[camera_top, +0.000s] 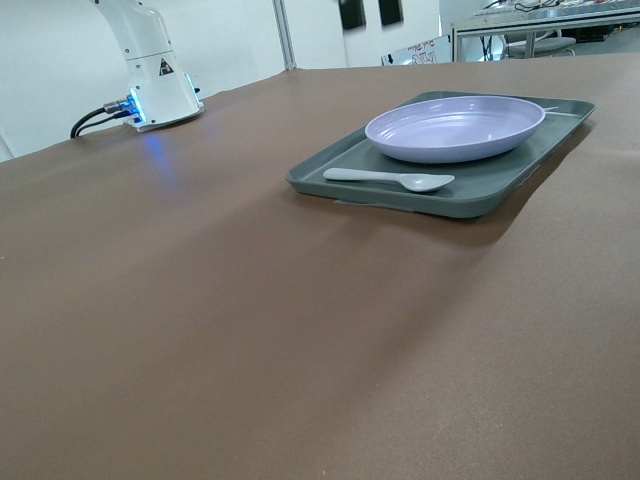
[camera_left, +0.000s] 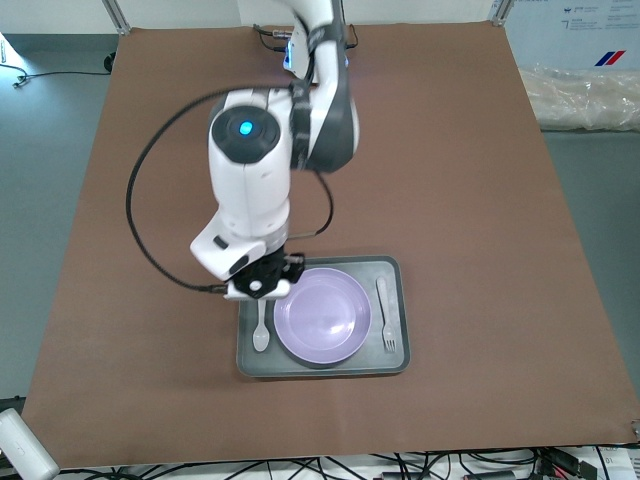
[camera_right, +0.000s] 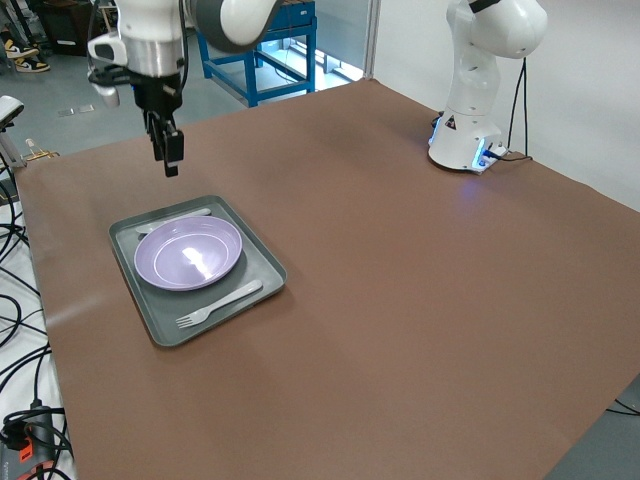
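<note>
A grey tray (camera_left: 398, 355) holds a lilac plate (camera_left: 322, 316), with a white spoon (camera_left: 261, 336) on one side and a white fork (camera_left: 386, 314) on the other. In the left view the arm hangs over the tray's back left corner. The black gripper (camera_right: 168, 167) hangs above the tray in the right view; whether it is open or shut is unclear. In the top view the plate (camera_top: 455, 130) and spoon (camera_top: 415, 180) rest in the tray, with the gripper's two black fingertips showing at the top edge.
The brown table (camera_left: 480, 220) is bare around the tray. The arm's base (camera_right: 465, 140) stands at the back. Cables and white fittings lie along the near edge, below the table in the left view.
</note>
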